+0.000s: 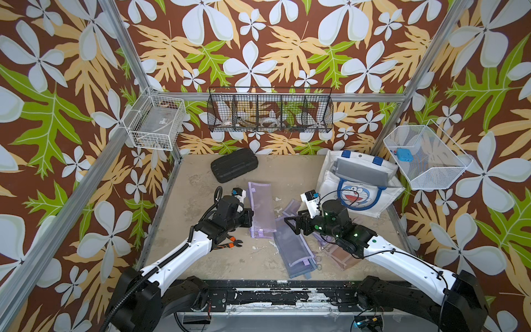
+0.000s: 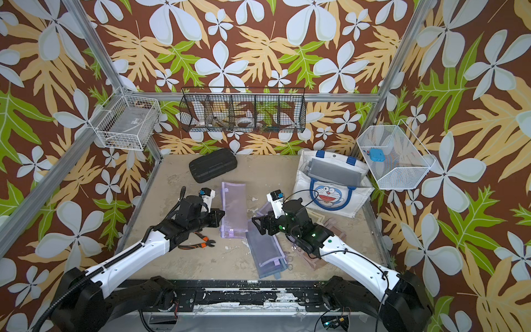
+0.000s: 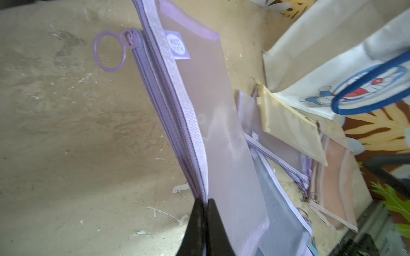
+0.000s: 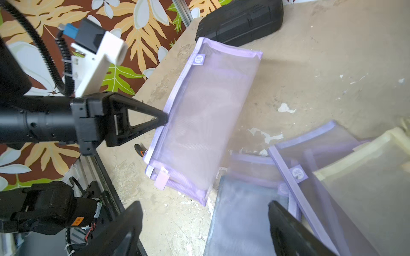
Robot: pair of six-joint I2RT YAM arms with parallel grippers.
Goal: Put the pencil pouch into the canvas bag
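A lilac mesh pencil pouch (image 1: 261, 208) (image 2: 234, 205) hangs tilted from my left gripper (image 1: 249, 217), which is shut on its zipped edge; the left wrist view shows that edge between the fingers. My right gripper (image 1: 293, 222) (image 2: 261, 223) stands open over more mesh pouches, blue-grey (image 1: 293, 254), lilac and cream (image 3: 290, 123), with nothing between its fingers. The white canvas bag (image 1: 326, 199) (image 3: 311, 64), with blue handles and a cartoon face, stands at the back right, a grey item inside.
A black case (image 1: 234, 165) lies at the back left. Orange-handled pliers (image 2: 202, 243) lie below my left arm. A salmon pouch (image 3: 337, 179) lies front right. Wire baskets (image 1: 268, 110) hang on the frame. Table space (image 1: 287, 171) is clear at the back middle.
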